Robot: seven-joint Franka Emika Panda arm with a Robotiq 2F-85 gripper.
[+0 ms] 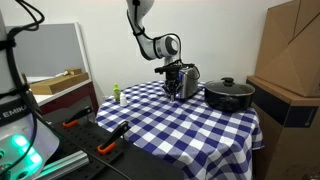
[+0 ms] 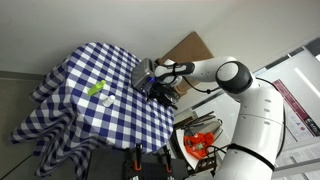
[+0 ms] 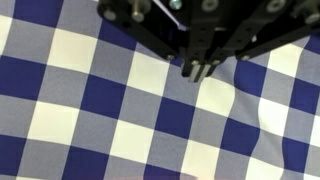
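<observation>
My gripper is shut, and nothing shows between its fingertips. Below it in the wrist view is only the blue-and-white checked cloth [image 3: 130, 135]. From the first exterior view, the gripper [image 1: 171, 96] points down over the back of the table, in front of a silver toaster-like box [image 1: 189, 74] and left of a black lidded pot [image 1: 228, 95]. A green item [image 1: 117, 93] and a small white item [image 1: 123, 101] stand farther left. The second exterior view shows the green item [image 2: 96, 88] and the white item [image 2: 108, 100] on the cloth, well apart from the arm.
Checked cloth [image 1: 165, 125] covers the table, its middle and front clear. A brown box-like block [image 1: 288, 105] rises at the right. Black-and-orange hardware [image 1: 114, 138] lies along the near edge. A grey wall stands behind.
</observation>
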